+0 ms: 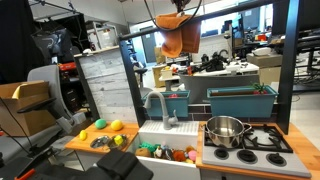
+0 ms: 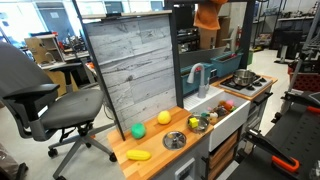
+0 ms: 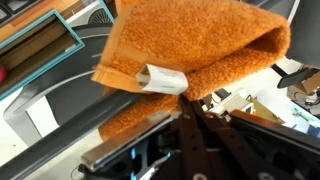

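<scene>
An orange towel (image 3: 205, 45) with a white tag (image 3: 163, 79) fills much of the wrist view. At the bottom of that view, my gripper is shut, its dark fingertips against the towel's near edge; the fold between them is mostly hidden. A dark rail (image 3: 62, 142) passes by the towel. In exterior view 1 the towel (image 1: 177, 36) hangs at the rail (image 1: 226, 10) above the sink, and whether it rests on the rail I cannot tell. Exterior view 2 shows only the towel's lower part (image 2: 208, 15) at the top edge.
Below are a faucet (image 1: 160, 102), a steel pot (image 1: 226, 130) and a light stove with black grates (image 1: 262, 142). A blue planter box (image 1: 241, 104) stands behind. Coloured items lie in the sink, and toy fruit sits on the left counter (image 2: 150, 140).
</scene>
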